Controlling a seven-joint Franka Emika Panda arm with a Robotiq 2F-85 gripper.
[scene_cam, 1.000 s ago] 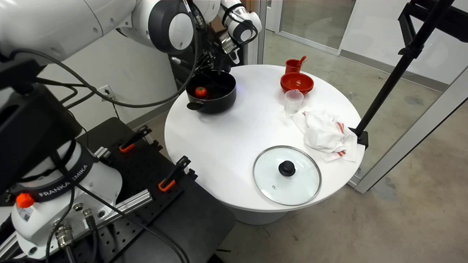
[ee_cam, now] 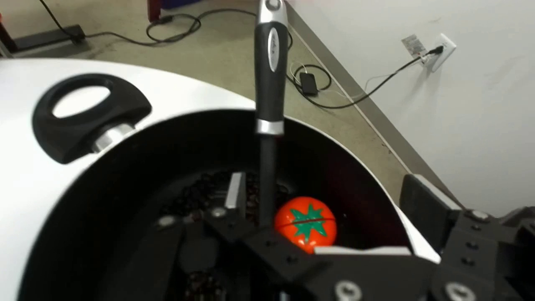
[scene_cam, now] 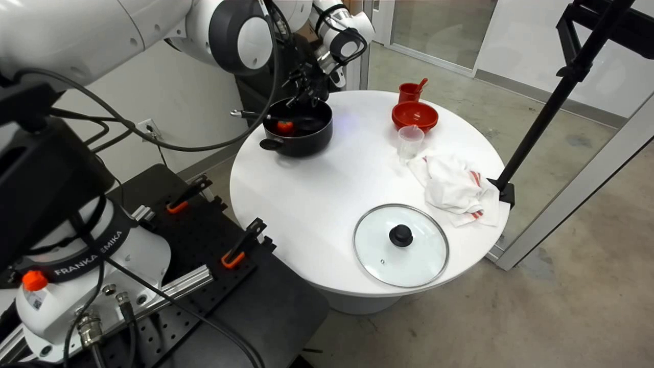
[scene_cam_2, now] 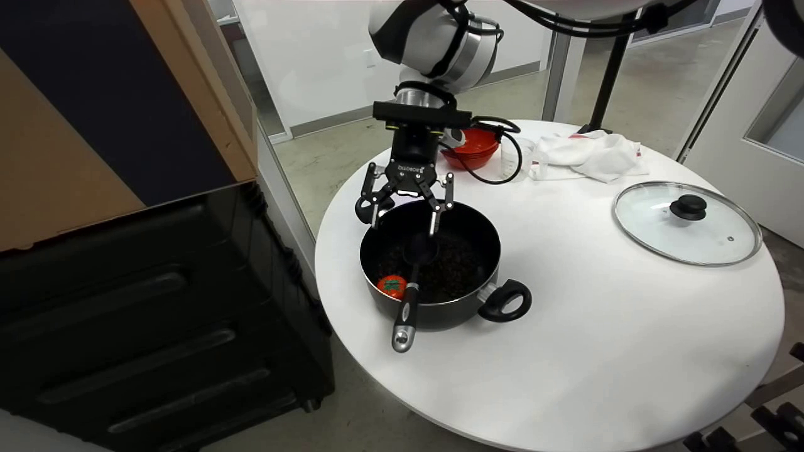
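A black pot stands near the table's edge with dark beans and a red toy tomato inside. A black-handled utensil leans in the pot, its head among the beans and its handle resting out over the rim. Above the pot's far side hangs my gripper, open, its fingers apart with nothing held between them. In the wrist view the utensil's handle points away past the rim, beside the tomato. Part of the pot's inside is hidden by the gripper there.
A glass lid lies flat near the table's front. Red bowls, a red cup, a clear cup and a white towel sit along the far right. The table's middle is clear.
The utensil's handle has dropped from beside the gripper to lie across the pot's rim. My gripper has opened away from it and shifted slightly right; the pot has moved a little too.
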